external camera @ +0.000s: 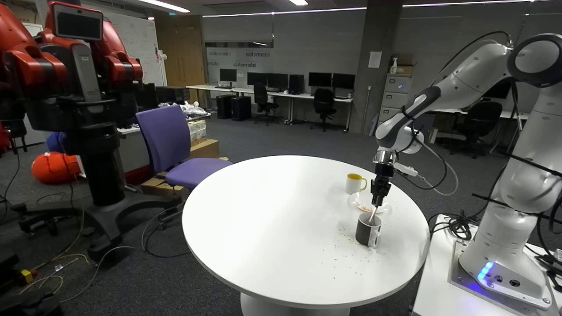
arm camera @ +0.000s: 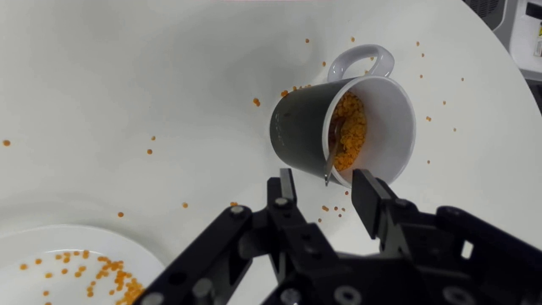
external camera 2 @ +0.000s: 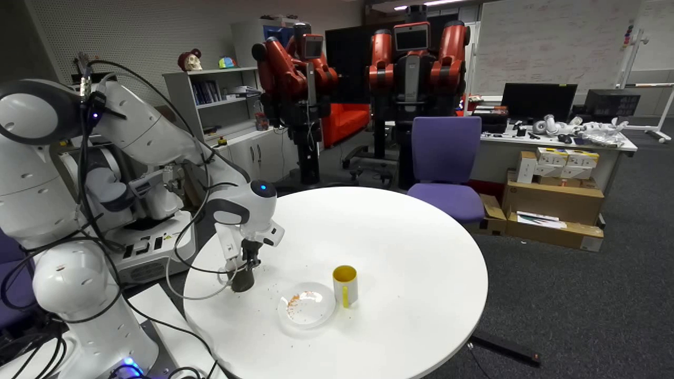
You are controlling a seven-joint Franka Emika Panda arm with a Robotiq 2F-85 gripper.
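Note:
A dark grey mug [arm camera: 300, 129] with a white inside and handle stands upright on the white round table, holding small orange grains [arm camera: 354, 129]. From the grains a thin metal spoon [arm camera: 333, 155] leans up against the rim, its handle sticking out toward the gap between my fingers. Just over the mug, pointing down, my gripper is part open, with clear space on both sides of the handle's end in the wrist view. In exterior view 1 the gripper [external camera: 377, 203] meets the top of the spoon handle; whether they touch, I cannot tell.
A clear white plate [external camera 2: 285, 321] with scattered orange grains lies beside the mug. Past it stands a white mug with a yellow inside [external camera 2: 345, 289]. Loose grains dot the table around the dark mug. Much of the table [external camera: 263, 210] is bare.

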